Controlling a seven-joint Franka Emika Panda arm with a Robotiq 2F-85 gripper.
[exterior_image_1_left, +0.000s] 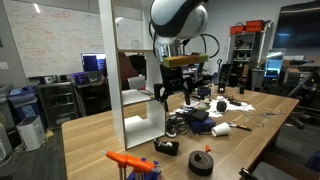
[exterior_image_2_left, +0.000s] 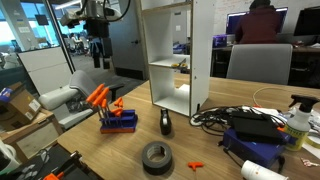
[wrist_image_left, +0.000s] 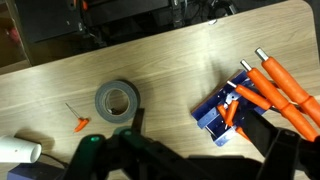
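Note:
My gripper (exterior_image_1_left: 178, 98) hangs in the air above the wooden table, its two dark fingers (wrist_image_left: 122, 155) spread wide apart in the wrist view. Nothing shows between them. Below lies a black tape roll (wrist_image_left: 103, 101), flat on the wood and apart from the gripper. A blue holder (wrist_image_left: 208, 115) stands to the right in the wrist view, with orange-handled tools (wrist_image_left: 285, 82) in and beside it. In exterior view 2 a dark, squat object (exterior_image_2_left: 166, 122) stands on the table behind the tape roll.
A white shelf unit (exterior_image_2_left: 162, 60) rises at the table's back. Black cables, a blue box (exterior_image_2_left: 250, 150), a white cylinder (exterior_image_2_left: 262, 172) and a spray bottle (exterior_image_2_left: 298, 118) crowd one side. A small orange piece (wrist_image_left: 81, 125) lies near the tape. Bare wood surrounds the roll.

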